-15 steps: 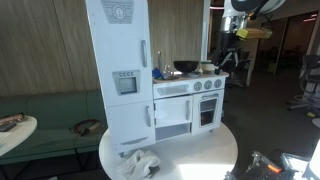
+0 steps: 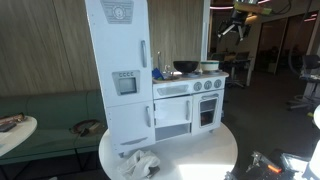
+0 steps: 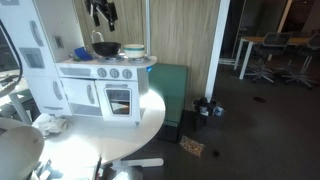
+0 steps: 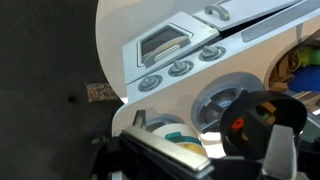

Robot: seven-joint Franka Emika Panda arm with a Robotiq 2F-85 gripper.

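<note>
My gripper (image 2: 236,25) hangs in the air above the right end of the white toy kitchen (image 2: 128,75), well clear of the stove top. In the wrist view its fingers stand apart, with no object visible between them. On the stove sit a black wok (image 2: 186,66) and, to its right, a small pale pot (image 2: 210,66) with a teal band. Seen from the wrist, the pot (image 4: 178,133) lies near the left finger and the wok (image 4: 268,108) near the right one. Something small and orange-red (image 4: 238,124) shows in the wok.
Blue and yellow items (image 4: 303,76) lie in the sink area beside the wok. A white crumpled cloth (image 2: 140,164) rests on the round white table (image 2: 195,160) before the kitchen. Below the stove knobs, the oven door (image 3: 119,102) is shut. Open air surrounds the gripper.
The gripper has risen from close beside the pot to high above the stove. Pot, wok and cloth look unmoved.
</note>
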